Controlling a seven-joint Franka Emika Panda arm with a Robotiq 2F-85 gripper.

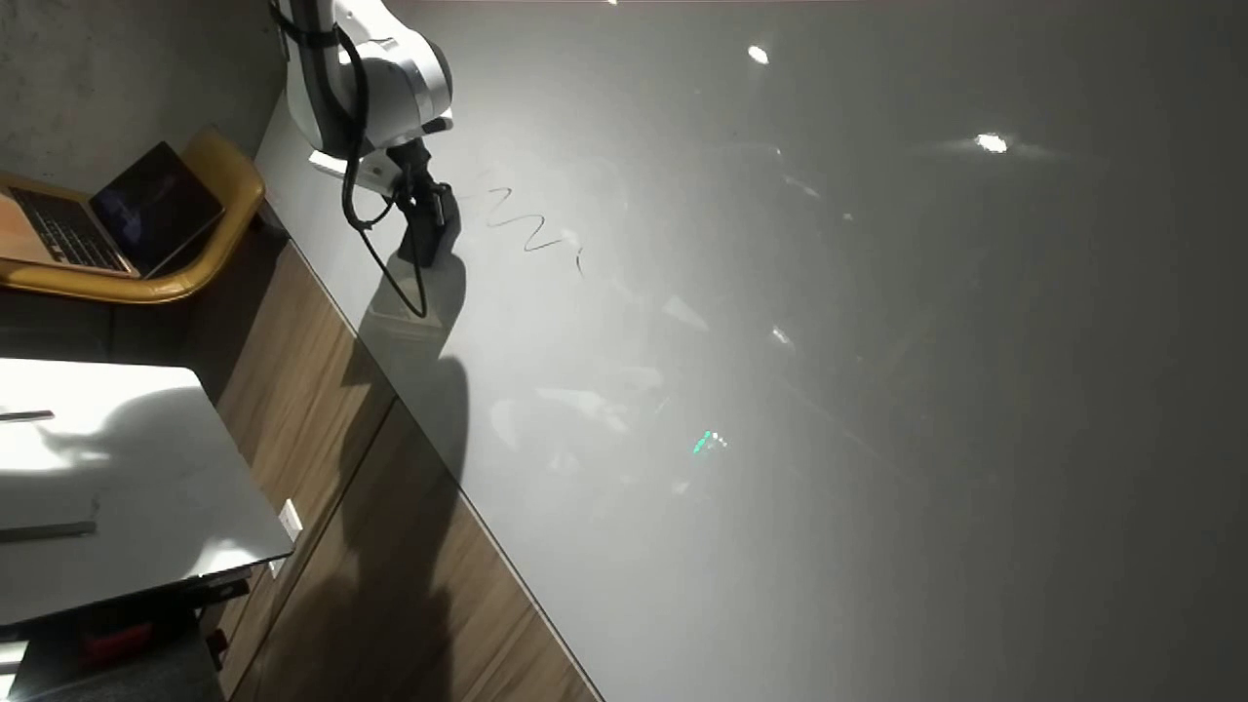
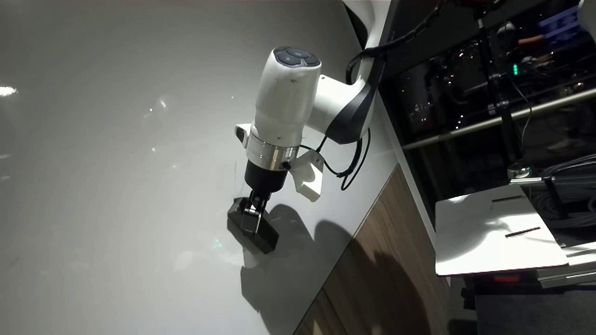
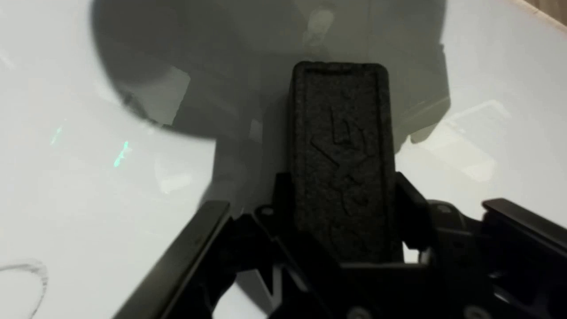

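A black rectangular eraser (image 3: 343, 143) fills the middle of the wrist view, with my gripper shut on its two long sides. From the second exterior view the eraser (image 2: 262, 237) looks close to the whiteboard (image 2: 139, 139); whether it touches cannot be told. In exterior view 1 the eraser (image 1: 423, 234) is at the board's upper left, left of a thin dark squiggle (image 1: 521, 222). Part of a faint dark curved line (image 3: 40, 274) shows at the lower left of the wrist view.
Wood panelling (image 1: 351, 491) borders the board's edge. A white table (image 1: 117, 491) stands at the lower left of exterior view 1, and a laptop (image 1: 152, 211) rests on a yellow chair (image 1: 222, 175). A cable (image 1: 357, 175) hangs along the arm. Most of the board is free of objects.
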